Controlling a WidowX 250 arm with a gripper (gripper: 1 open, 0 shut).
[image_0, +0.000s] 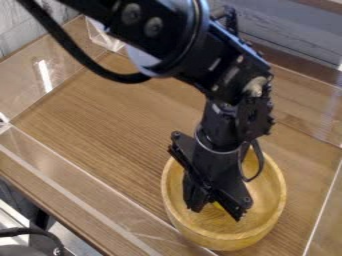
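Observation:
My black gripper (211, 194) points down into a yellow bowl (238, 234) at the lower right of the camera view, its fingertips inside the rim. It looks shut. Small bits of yellow show around the fingertips, and I cannot tell whether they are the bowl or something else. The gripper and wrist hide much of the bowl's inside.
A wooden board (94, 130) fills most of the surface, with clear room at the left and middle. Transparent edging runs along its left and front sides. A clear container (107, 32) stands at the far back left, partly behind the arm. Dark cabling lies at the lower left.

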